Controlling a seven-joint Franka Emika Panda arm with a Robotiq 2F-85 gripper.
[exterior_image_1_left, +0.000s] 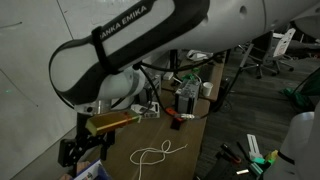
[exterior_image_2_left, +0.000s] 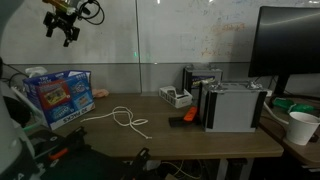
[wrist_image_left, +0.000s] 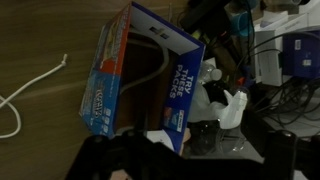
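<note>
My gripper (exterior_image_2_left: 66, 28) hangs high over an open cardboard box (exterior_image_2_left: 60, 97) at the left of the table. Its fingers stand apart, and nothing shows between them. From the wrist, the box (wrist_image_left: 108, 75) has red and blue walls with printed lettering, and its open top faces the camera. A curved, dull cord-like shape and something pale are visible inside it, though the dark picture leaves their nature unclear. In the first exterior view, the gripper (exterior_image_1_left: 86, 156) is above the box, whose lower part is cut off by the frame.
A white cable (exterior_image_2_left: 125, 118) lies loosely on the table, right of the box. Farther right are a red and black object (exterior_image_2_left: 184, 121), a white tray (exterior_image_2_left: 175, 97), a grey metal-cased unit (exterior_image_2_left: 232, 107), a monitor (exterior_image_2_left: 287, 45) and a white cup (exterior_image_2_left: 301, 128). The table's front middle is clear.
</note>
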